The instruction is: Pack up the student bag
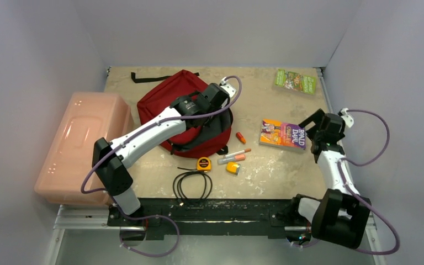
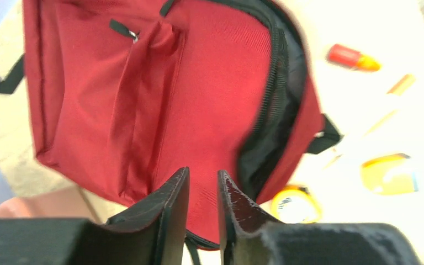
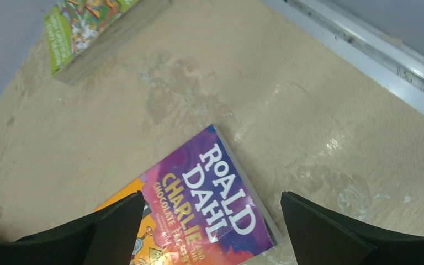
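Note:
The red and grey bag (image 1: pixel 171 94) lies on the table, its zipped mouth (image 2: pixel 273 94) gaping along the right side. Above it hangs my left gripper, its fingers part open with only red fabric visible beyond the gap. On the right, my right gripper is wide open over the Roald Dahl book (image 3: pixel 199 204), which lies flat below the fingers. A green book (image 1: pixel 295 81) is at the far right. Loose in front of the bag are a red glue tube (image 1: pixel 240 138), orange-capped pens (image 1: pixel 231 159), a yellow sharpener-like piece (image 1: pixel 233 168) and a tape measure (image 1: pixel 203 164).
A coiled black cable (image 1: pixel 183 190) sits near the front edge. The large pink box (image 1: pixel 83 149) fills the left side. Bare table (image 1: pixel 276 176) shows at the front right and between the two books.

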